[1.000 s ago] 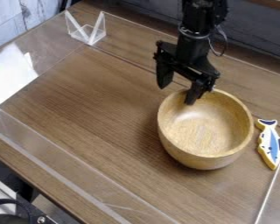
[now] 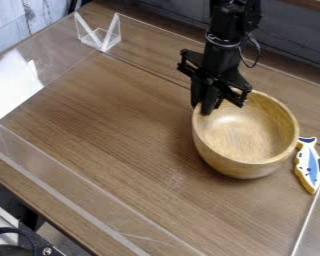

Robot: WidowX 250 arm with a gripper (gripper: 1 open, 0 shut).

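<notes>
A light wooden bowl [image 2: 250, 140] sits on the right part of the wooden table. My black gripper [image 2: 203, 100] is over the bowl's back-left rim, fingers lowered around it and shut on it. The exact contact at the fingertips is partly hidden by the gripper's body.
A fish-shaped toy [image 2: 310, 165] in yellow, white and blue lies right of the bowl. A clear wire-like stand [image 2: 100, 35] is at the back left, and a white sheet [image 2: 8, 85] at the left edge. The table's middle left is clear.
Since a second ago my gripper has lowered and closed on the bowl's rim, and the bowl has shifted slightly up and to the right in the view.
</notes>
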